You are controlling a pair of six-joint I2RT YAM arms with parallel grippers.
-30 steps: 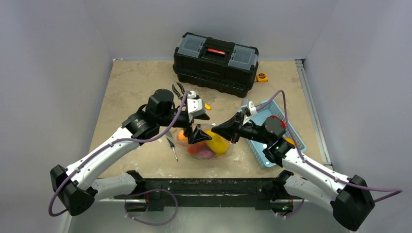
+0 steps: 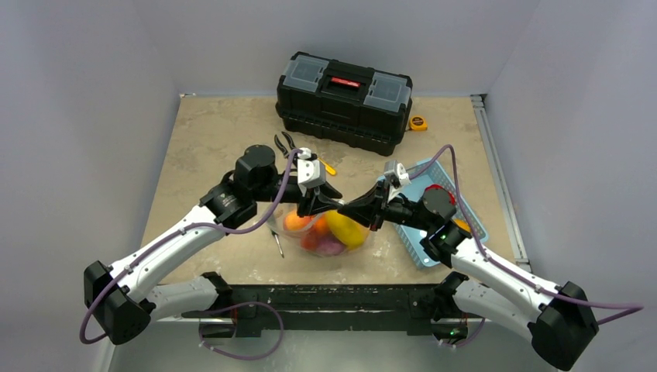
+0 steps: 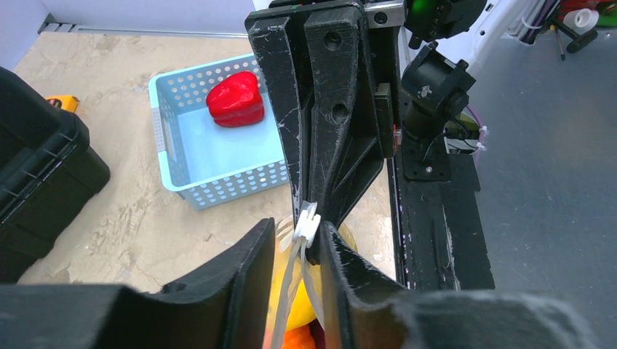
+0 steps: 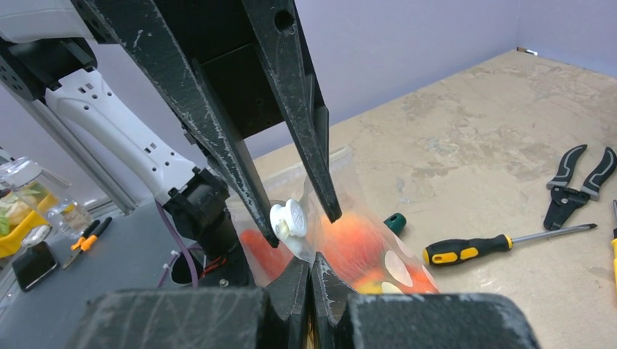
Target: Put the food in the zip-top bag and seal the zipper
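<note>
The clear zip top bag [image 2: 314, 252] stands on the table with food inside: a yellow piece [image 2: 346, 229], orange pieces [image 2: 296, 221] and a purple one [image 2: 331, 246]. A white zip slider [image 4: 289, 218] sits on the bag's top edge, close to my right gripper. My left gripper is part open, its fingers on either side of the zip line and slider, with a gap to each side in the right wrist view. Shut at the end of the bag's top edge, my right gripper has thin film between its fingertips.
A blue basket [image 3: 218, 187] with a red pepper [image 3: 236, 99] stands to the right. The black toolbox [image 2: 343, 101] is at the back. A screwdriver [image 4: 469, 249] and pliers [image 4: 567, 196] lie on the table. Both arms meet closely above the bag.
My left gripper has moved slightly right towards the right gripper, and its fingers have drawn closer together around the slider. The right arm has moved very slightly toward the front.
</note>
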